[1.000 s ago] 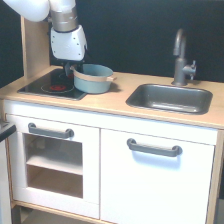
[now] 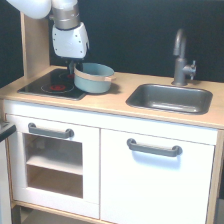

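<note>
A blue-grey pot (image 2: 96, 84) with a tan handle on its right stands at the right edge of the black stove top (image 2: 40, 88). From above at the upper left comes my white arm, and its dark gripper (image 2: 71, 68) is right by the pot's left rim. The fingers are small and dark against the dark wall and stove, so whether they are open, or shut on the rim, cannot be made out.
A metal sink (image 2: 170, 97) with a grey faucet (image 2: 180, 58) lies on the right of the wooden counter (image 2: 125, 88). Free counter separates pot and sink. Below are a glass-fronted oven door (image 2: 54, 165) and a white cabinet door (image 2: 155, 180).
My gripper has shifted slightly right and up. The pot appears to have moved a little the same way.
</note>
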